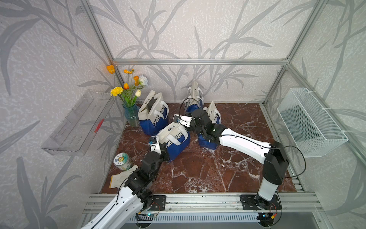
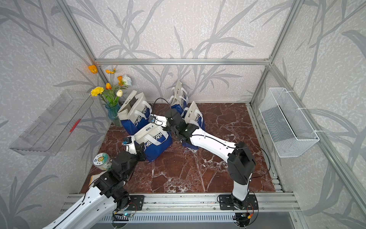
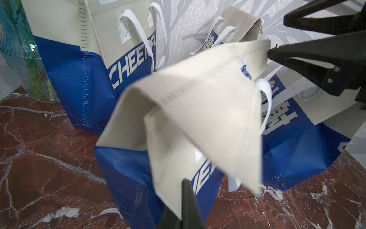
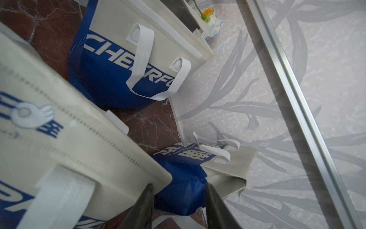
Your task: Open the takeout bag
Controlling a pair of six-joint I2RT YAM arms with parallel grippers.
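Note:
The front blue-and-beige takeout bag stands at the table's middle, its beige top folded over, as the left wrist view shows. My left gripper is shut at the bag's near end, low by the beige side panel; whether fabric is between its fingers cannot be told. My right gripper is part open at the top corner of the same bag's flap, at the far end, with the flap's corner beside one finger. In the left wrist view its black fingers reach in from the upper right.
More bags stand behind: one at back left, others at back middle and right. A vase of flowers is at back left, a round tub at front left. A clear basket and white mesh basket flank the table. Front right is clear.

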